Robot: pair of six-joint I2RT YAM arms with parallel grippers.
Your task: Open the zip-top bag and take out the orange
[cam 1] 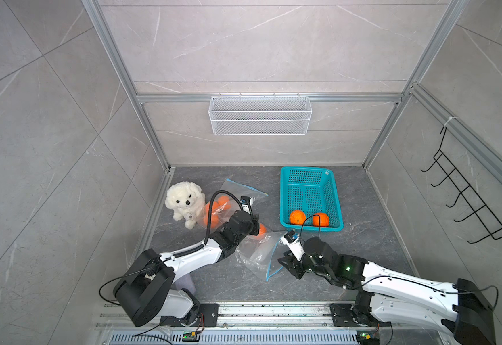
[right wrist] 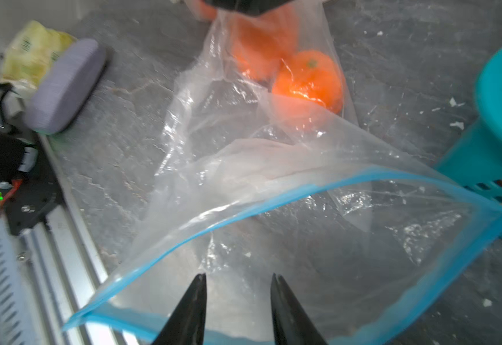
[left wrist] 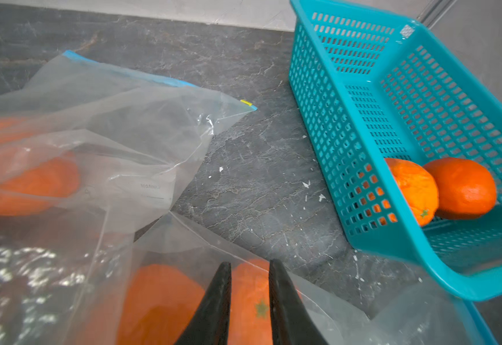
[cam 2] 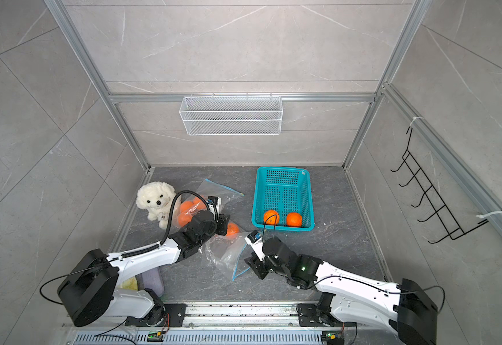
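A clear zip bag (right wrist: pixel 251 172) lies with its blue-edged mouth spread wide toward my right gripper. Oranges (right wrist: pixel 308 80) sit deep in that bag. The right fingers show a gap at the bag's mouth; no orange shows between them, and whether they pinch film I cannot tell. My left gripper is part open over the bag's far end, its fingertips in front of an orange (left wrist: pixel 256 293) under the film. A second clear bag (left wrist: pixel 118 109), also holding oranges (left wrist: pixel 38 184), lies behind. The teal basket (cam 1: pixel 341 198) holds two oranges (cam 1: pixel 297 216).
A white toy dog (cam 1: pixel 185 201) sits at the left beside the rear bag. A purple object (right wrist: pixel 67 83) and a yellow one (right wrist: pixel 38 51) lie near the left arm's base. The floor right of the basket is clear.
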